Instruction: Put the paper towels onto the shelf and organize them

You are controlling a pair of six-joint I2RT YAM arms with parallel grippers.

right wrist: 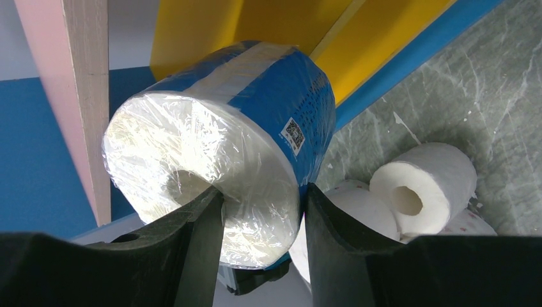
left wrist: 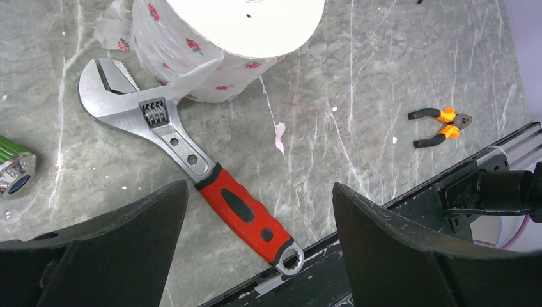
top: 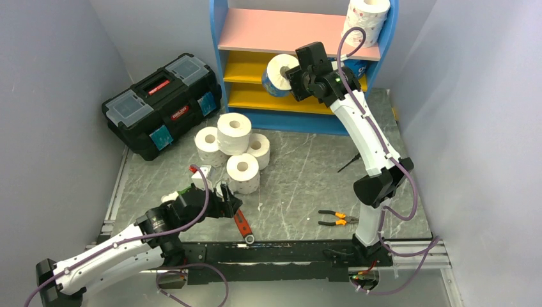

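A blue-wrapped paper roll is held by my right gripper, shut on its end, tilted before the yellow shelves. Several white rolls are grouped on the grey table, one resting higher than the others. My left gripper is open low at the table's front left, nothing between its fingers, above an adjustable wrench. A white roll stands on the pink top shelf, and more blue wrapping shows beneath it, mostly hidden.
A black toolbox sits at the back left. Pliers lie front right, a thin tool near the shelf's right. The table's middle right is mostly clear.
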